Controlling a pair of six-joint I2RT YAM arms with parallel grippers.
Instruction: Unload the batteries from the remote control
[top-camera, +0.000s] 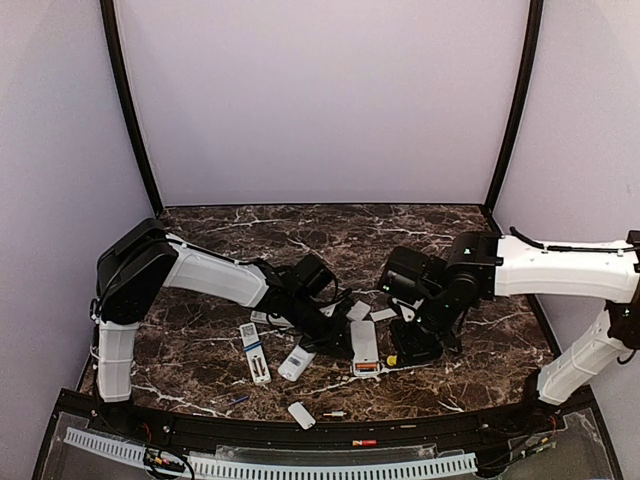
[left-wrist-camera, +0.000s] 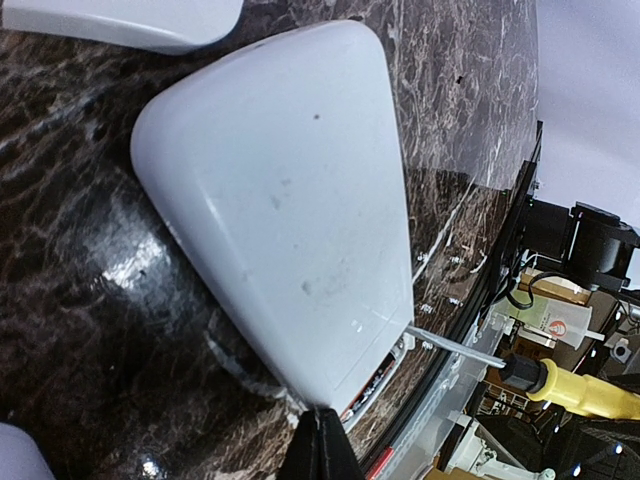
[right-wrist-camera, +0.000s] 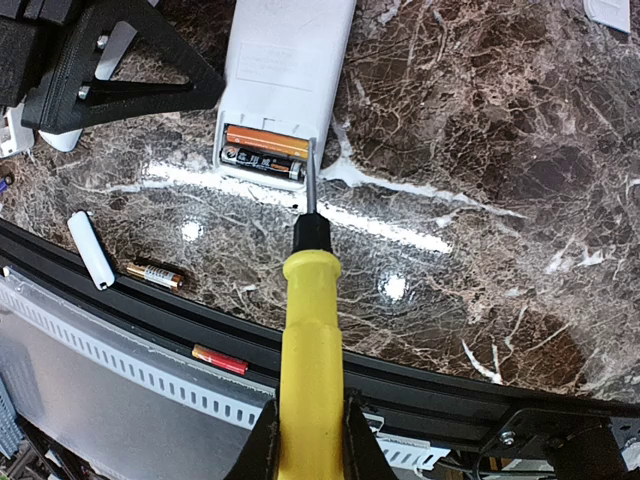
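A white remote (top-camera: 364, 340) (left-wrist-camera: 280, 200) (right-wrist-camera: 285, 70) lies back up with its compartment open, holding an orange battery (right-wrist-camera: 265, 140) and a black one (right-wrist-camera: 260, 163). My left gripper is shut at the remote's side, nothing visible between its fingers. My right gripper is shut on a yellow-handled screwdriver (right-wrist-camera: 310, 310), whose metal tip reaches the compartment at the end of the orange battery.
Other remotes (top-camera: 255, 353) (top-camera: 297, 362), a loose cover (right-wrist-camera: 92, 250), a loose battery (right-wrist-camera: 153, 275) and a red battery (right-wrist-camera: 220, 360) lie around, toward the left and front edge. The marble table is clearer on the right.
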